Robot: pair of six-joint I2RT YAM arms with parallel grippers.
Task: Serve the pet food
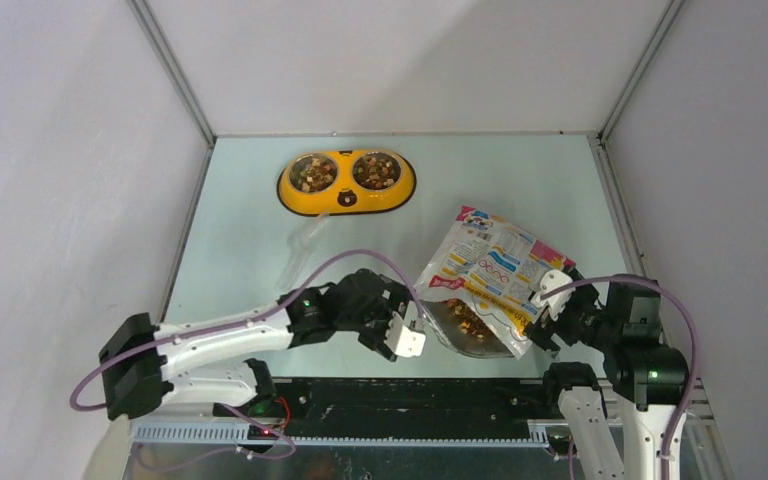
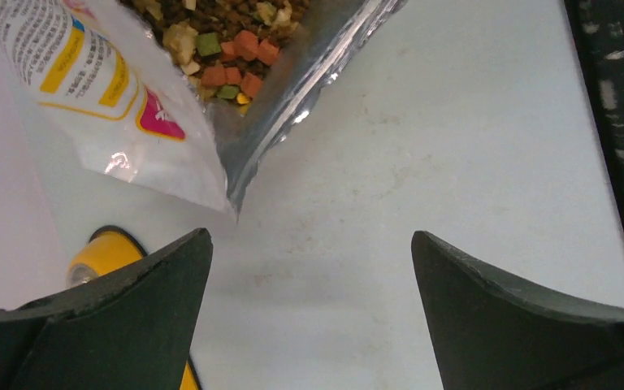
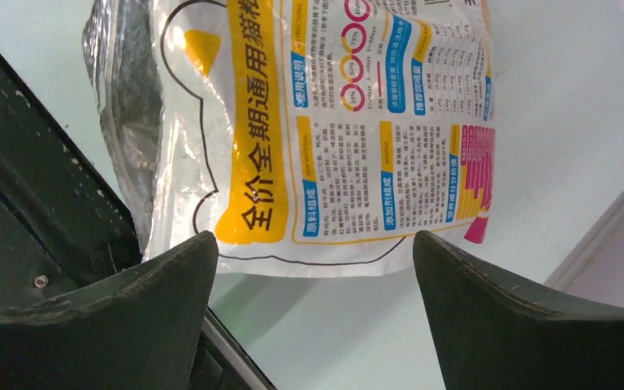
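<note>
The pet food bag (image 1: 490, 260) lies on the right of the table, its open silver mouth toward the front with mixed kibble (image 2: 236, 57) inside. The yellow double bowl (image 1: 346, 200) at the back left has food in both steel bowls. A translucent scoop (image 1: 303, 240) lies left of centre. My left gripper is open beside the bag's mouth, nothing between its fingers. My right gripper is open over the printed side of the bag, near its front right edge, holding nothing.
The table (image 1: 240, 240) is otherwise clear on the left and at the back right. Walls enclose it at back and sides. A dark strip (image 1: 410, 400) runs along the front edge.
</note>
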